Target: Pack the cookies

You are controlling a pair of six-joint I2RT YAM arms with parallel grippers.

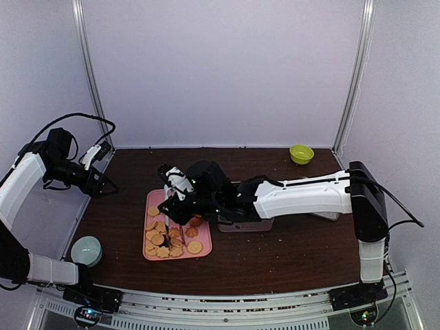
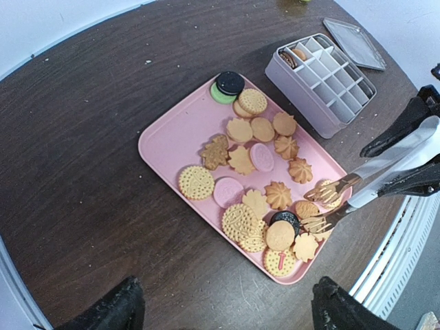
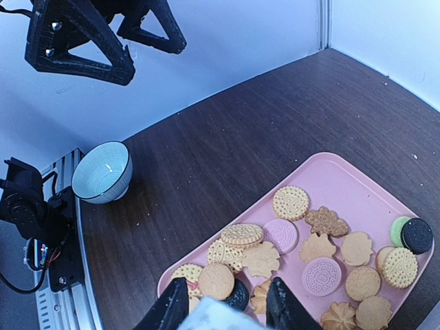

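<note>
A pink tray (image 1: 199, 251) holds several assorted cookies (image 2: 239, 220). My right gripper (image 1: 177, 203) is over the tray, shut on metal tongs (image 2: 371, 185); their tips reach down among the cookies at the tray's right end in the left wrist view, and I cannot tell whether a cookie is between them. In the right wrist view the tongs are mostly hidden. My left gripper (image 1: 103, 187) hangs open over the table's left side, away from the tray. A compartment box (image 2: 302, 103) beside the tray has a few cookies in one corner, the other visible compartments empty.
A clear lid (image 2: 354, 45) lies to the right of the box. A green bowl (image 1: 301, 154) stands at the back right, a pale blue bowl (image 1: 86, 251) at the front left. The table in front and at the back left is otherwise clear.
</note>
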